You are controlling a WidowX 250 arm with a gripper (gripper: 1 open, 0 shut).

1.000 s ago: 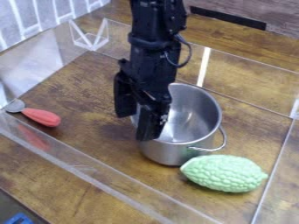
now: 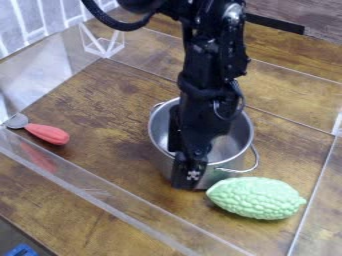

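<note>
A steel pot (image 2: pixel 233 150) with wire handles stands at the centre of the camera view. My black gripper (image 2: pixel 190 160) reaches down over it from the top, covering much of the pot's interior and front; its fingertips are dark and hard to make out, near the pot's lower front. A pale green bumpy gourd (image 2: pixel 254 197) lies just right of the pot's front. A red-handled utensil (image 2: pixel 46 133) with a metal end lies at the left.
The wooden surface (image 2: pixel 87 100) has clear room to the left of the pot. Transparent walls run along the left, front and right. A small blue object (image 2: pixel 20 250) is at the lower left corner.
My arm has moved right and toward the viewer, its fingers now lower over the pot and hiding more of it. The pot, gourd and utensil appear unmoved.
</note>
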